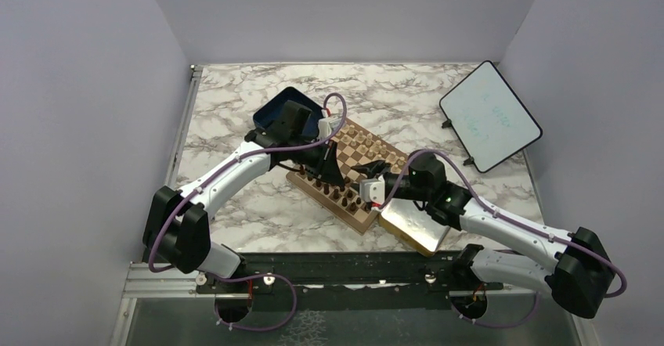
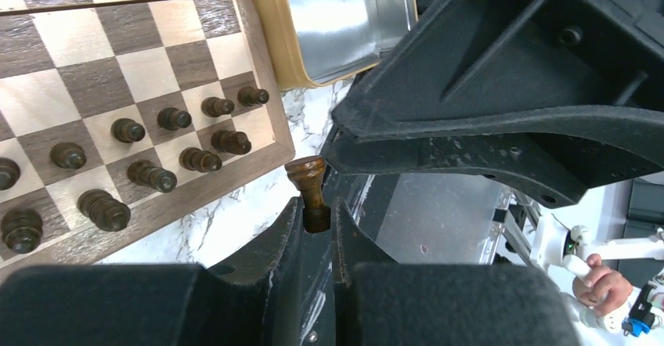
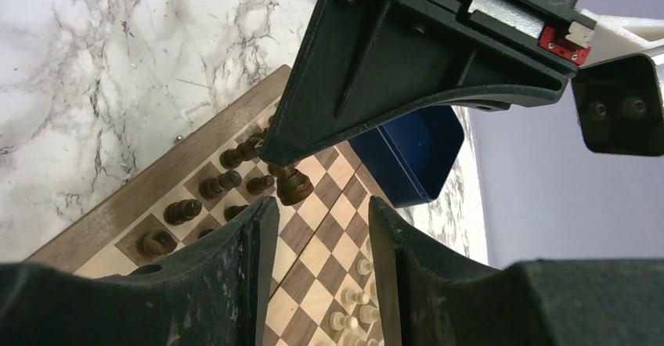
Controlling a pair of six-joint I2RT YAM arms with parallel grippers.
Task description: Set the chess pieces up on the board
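Note:
The wooden chess board (image 1: 354, 217) lies at a slant on the marble table, dark pieces (image 1: 337, 193) along its near side and light pieces (image 1: 364, 137) toward the far side. Over the board, my left gripper is shut on a dark brown chess piece (image 2: 308, 175), which sticks out from the fingertips. Facing it closely is my right gripper, its fingers apart and empty. In the right wrist view the held piece (image 3: 294, 189) appears near the right gripper's left fingertip; whether they touch I cannot tell.
A blue bin (image 1: 276, 105) stands beyond the left arm. A gold-rimmed metal tin (image 1: 419, 225) sits against the board's right side, below the right arm. A whiteboard (image 1: 491, 117) lies at the right. Marble is free at the back and front left.

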